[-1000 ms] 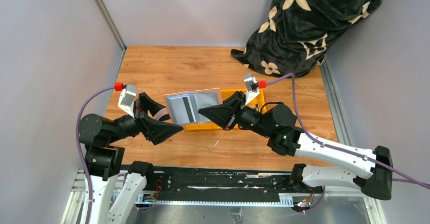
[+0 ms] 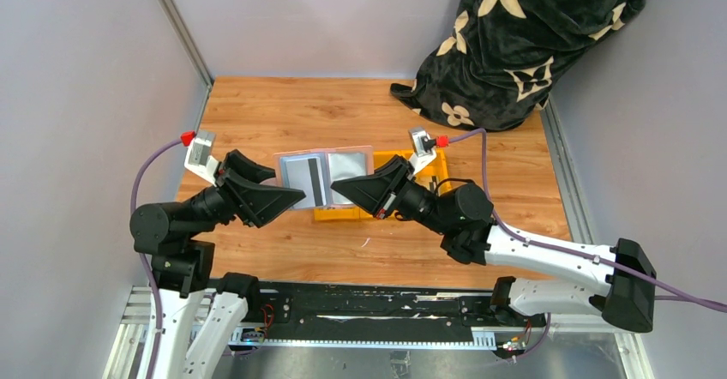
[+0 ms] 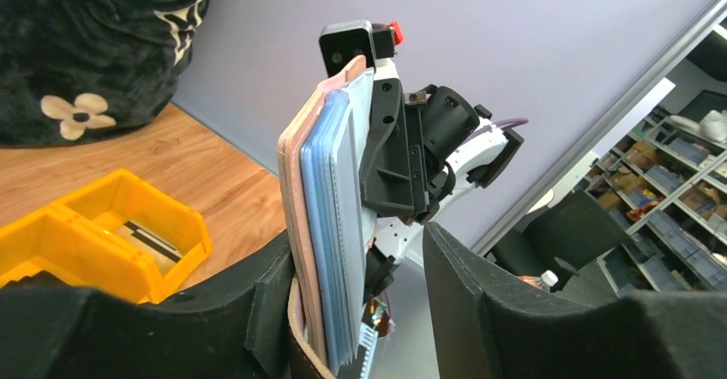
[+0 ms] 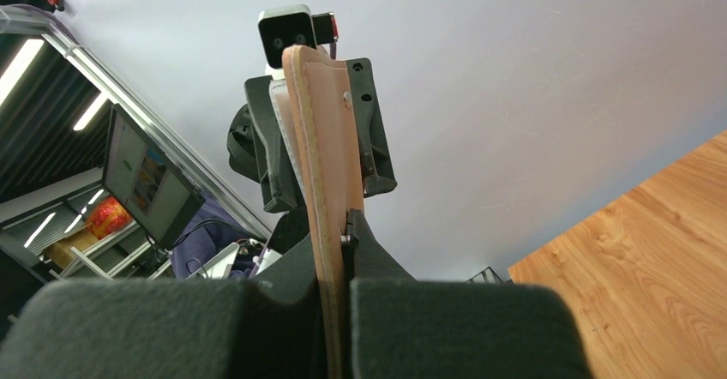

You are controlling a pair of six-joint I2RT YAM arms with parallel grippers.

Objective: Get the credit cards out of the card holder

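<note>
A pink card holder (image 2: 347,150) is spread open in the air, its clear sleeves facing up in the top view. In its left half sits a pale card with a dark stripe (image 2: 315,182); the left wrist view shows a stack of bluish sleeves (image 3: 332,216) edge-on against the pink cover. My right gripper (image 2: 336,189) is shut on the holder's right part. At the left edge, my left gripper (image 2: 288,185) is open, its fingers on either side of the holder and cards. The holder's pink outside (image 4: 328,152) faces the right wrist view.
Below the holder lies a yellow bin (image 2: 438,167) with compartments and some dark items inside. A dark flowered cloth (image 2: 514,53) covers the back right. Bare wooden table (image 2: 300,109) extends behind the holder.
Over the last second the left gripper's fingers moved up and slightly toward the back, staying open around the holder's left edge. The holder's tilt has shifted a little. The right gripper keeps its hold.
</note>
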